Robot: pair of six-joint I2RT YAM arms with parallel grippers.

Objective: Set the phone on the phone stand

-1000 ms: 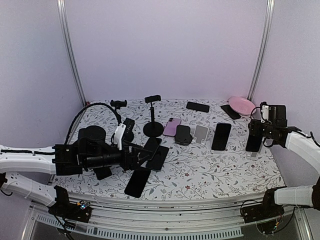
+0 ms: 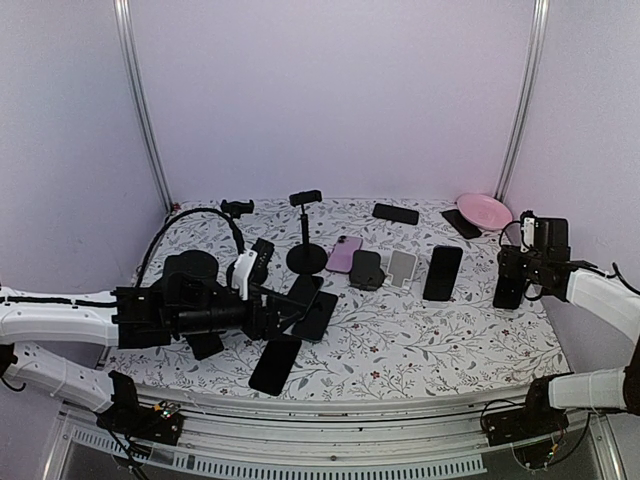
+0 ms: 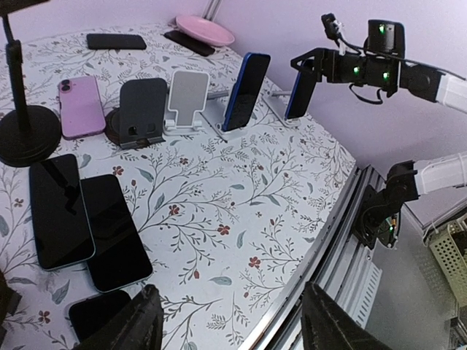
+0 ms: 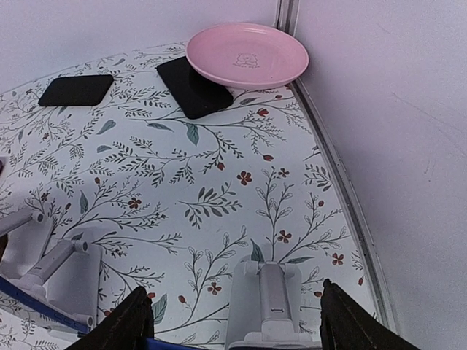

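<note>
At the far right, my right gripper is shut on a dark phone (image 2: 508,292), held upright at a white stand (image 4: 273,292); whether it rests fully on it is unclear. Another phone (image 2: 442,272) stands on the neighbouring stand. An empty white stand (image 3: 187,98) and a grey stand (image 3: 142,109) are left of that. My left gripper is part open above the near left, over dark phones (image 3: 62,211) lying flat, nothing between its fingers.
A pink plate (image 2: 483,210), dark flat items (image 2: 395,212) and a purple phone (image 2: 342,253) lie toward the back. Tall black stands (image 2: 305,250) are at left. The front centre is clear.
The right gripper and its phone have lowered slightly onto the far-right stand's position. The left arm has shifted very slightly.
</note>
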